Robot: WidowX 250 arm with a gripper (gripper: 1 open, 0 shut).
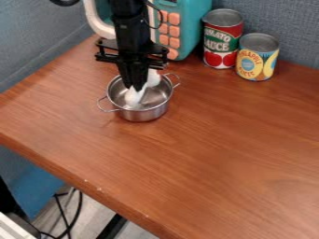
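Observation:
My black gripper (pixel 134 82) hangs point-down over a small steel pot (pixel 141 109) with two wire handles, near the back left of the wooden table. A white soft item (pixel 151 82), perhaps cloth, is in the pot and rises around the gripper's fingertips. Whether the fingers hold it or are open is hard to tell.
A teal toy microwave (pixel 186 26) stands behind the pot. A tomato can (pixel 221 39) and a yellow-labelled can (pixel 256 60) stand at the back right. The front and right of the wooden table (pixel 200 159) are clear. The table's left edge drops to cables below.

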